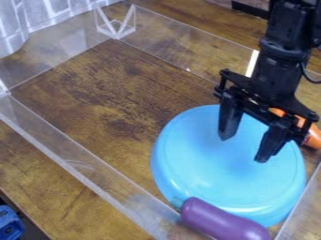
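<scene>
My black gripper (247,136) hangs over the right half of a blue round lid or plate (213,173), fingers spread open with nothing between them. A purple eggplant (223,220) lies at the plate's front edge. An orange carrot (303,131) is partly hidden behind the gripper at the right.
A clear-walled enclosure (88,173) surrounds the wooden surface (94,94), whose left part is bare. A blue object (7,223) sits outside at the lower left, and white cloth (25,23) at the upper left.
</scene>
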